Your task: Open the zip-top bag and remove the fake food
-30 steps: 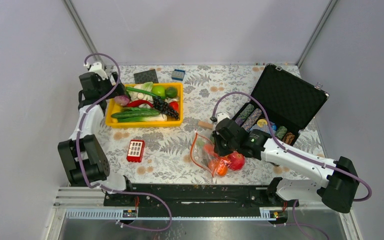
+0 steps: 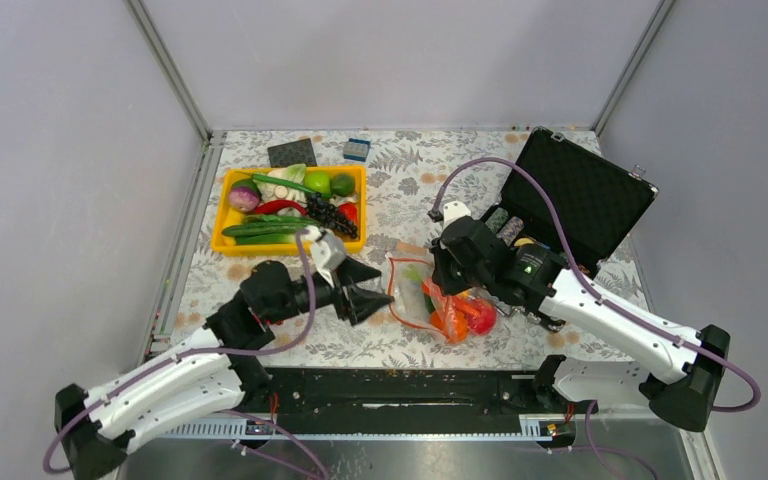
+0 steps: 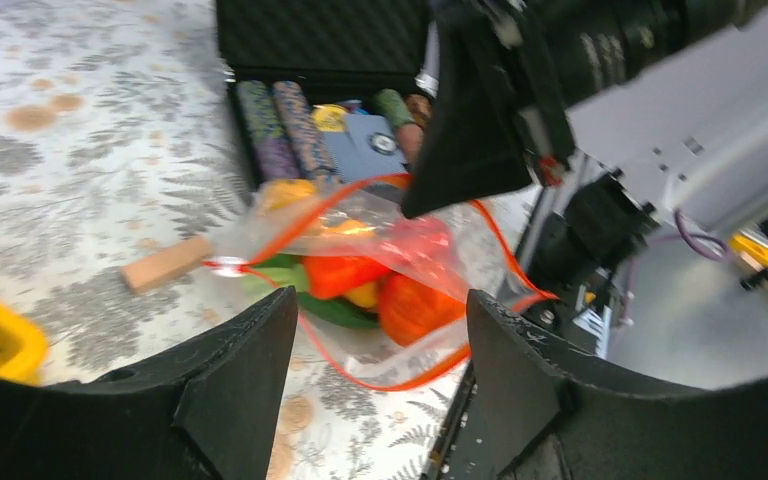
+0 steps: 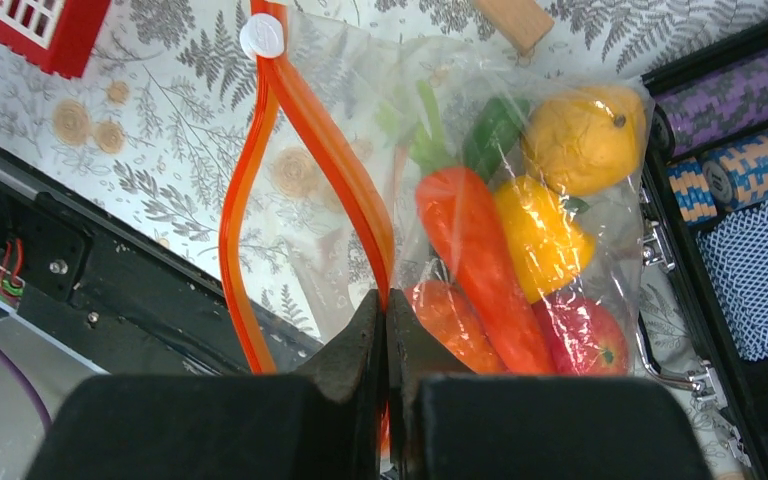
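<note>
The clear zip bag (image 2: 410, 300) with orange edges lies at the front centre, holding fake food: an orange carrot (image 4: 475, 255), yellow peppers (image 4: 545, 240), a green piece (image 4: 490, 140) and red pieces (image 4: 585, 340). My right gripper is shut on the bag's orange zip edge, which rises between its fingertips. My left gripper stands open just left of the bag, facing its raised, parted rim, with nothing between its fingers.
A yellow crate (image 2: 218, 242) of produce sits back left. An open black case (image 2: 580, 190) stands at the right beside the bag. A wooden block (image 3: 165, 262) lies behind the bag. A red object (image 4: 45, 30) is near the left arm.
My left arm has swung from beside the yellow crate forward and right to the bag. My right gripper has moved slightly upward in the top view, with the bag's edge.
</note>
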